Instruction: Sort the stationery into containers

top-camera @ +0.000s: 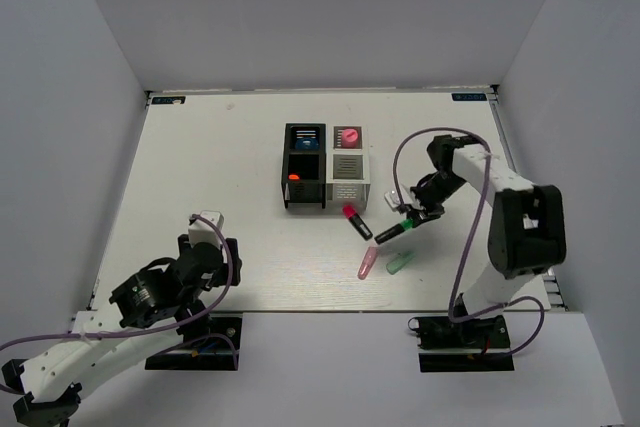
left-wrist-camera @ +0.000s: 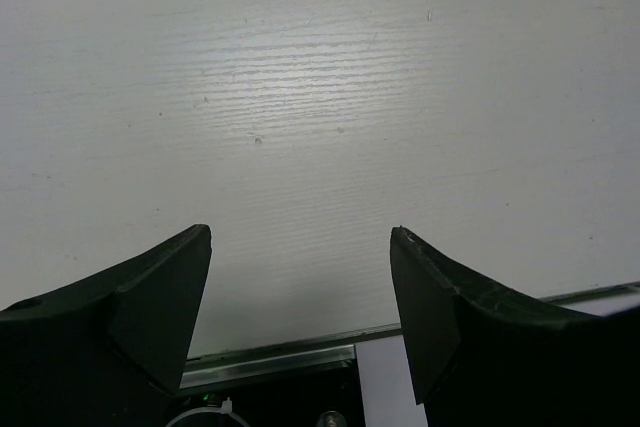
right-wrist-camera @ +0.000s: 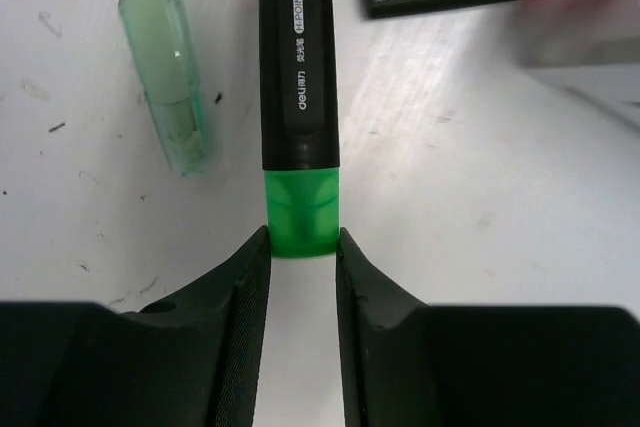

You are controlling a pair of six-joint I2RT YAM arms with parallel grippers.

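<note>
My right gripper is shut on the green cap of a black highlighter (right-wrist-camera: pixel 298 67), at the right of the container group in the top view. A black marker with red cap (top-camera: pixel 359 224), a pink item (top-camera: pixel 367 262) and a translucent green item (top-camera: pixel 399 262) lie on the table. A black organizer (top-camera: pixel 304 204) with blue and orange items stands beside a white organizer (top-camera: pixel 348 190) holding a pink item (top-camera: pixel 349 136). My left gripper is open over bare table at the front left.
The left half of the table (top-camera: pixel 200 147) is clear. The front edge shows below my left gripper, and grey walls surround the table.
</note>
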